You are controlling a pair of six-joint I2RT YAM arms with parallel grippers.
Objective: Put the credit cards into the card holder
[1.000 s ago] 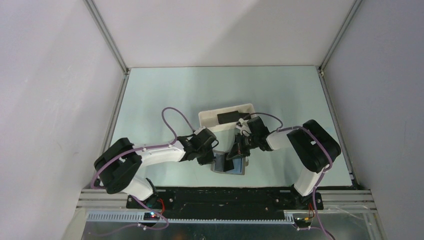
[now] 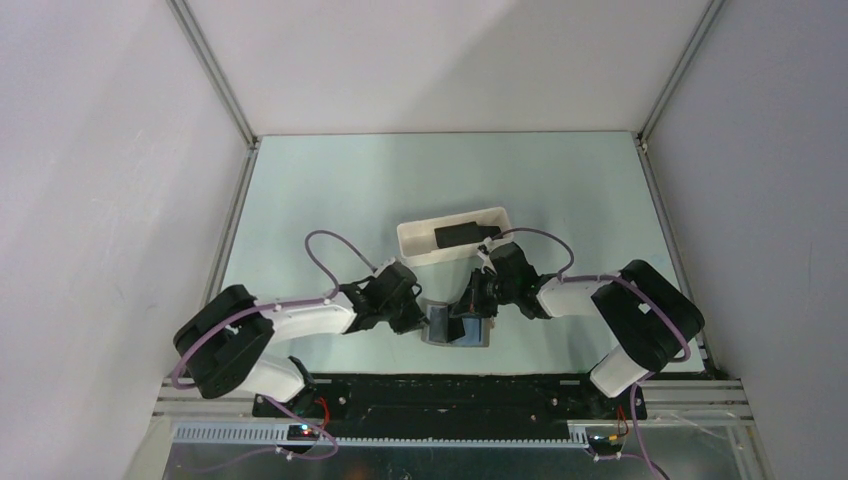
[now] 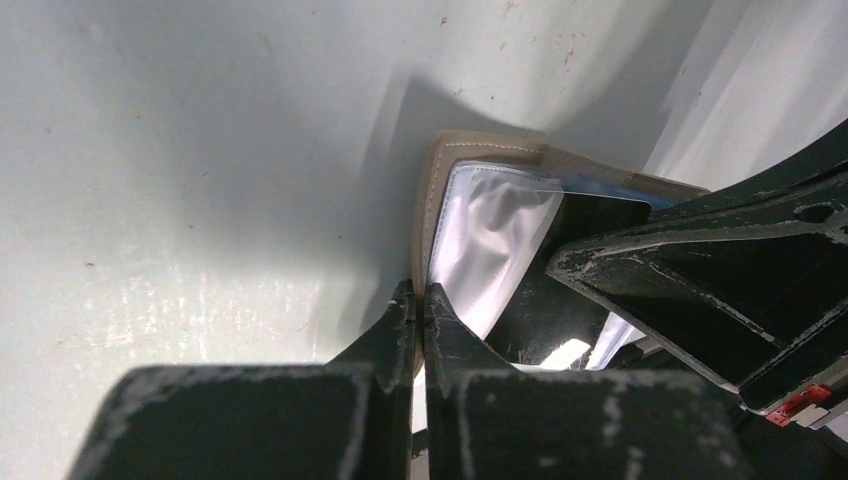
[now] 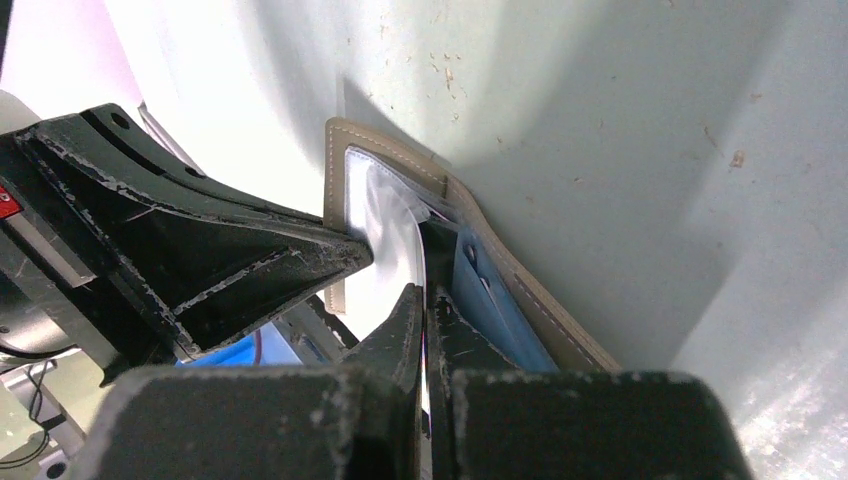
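The card holder [image 2: 478, 335], brown-edged with clear sleeves, lies open on the table. My left gripper is shut on its stitched brown edge. In the right wrist view a clear sleeve [image 4: 385, 225] stands up from the holder, and my right gripper is shut with the sleeve's thin edge between its fingertips. A black card [image 3: 540, 285] shows beside the whitish sleeve in the left wrist view, partly covered by the right gripper's fingers [image 3: 690, 280]. How deep the card sits cannot be told.
Behind the holder stands a white tray [image 2: 420, 243] with a dark stack [image 2: 458, 235] in it. The two grippers are close together over the holder. Free table lies to the far left and right.
Both arms have shifted a little, the left one edging leftward and the right elbow moving outward. The holder stays nearly in place; the tray has not moved.
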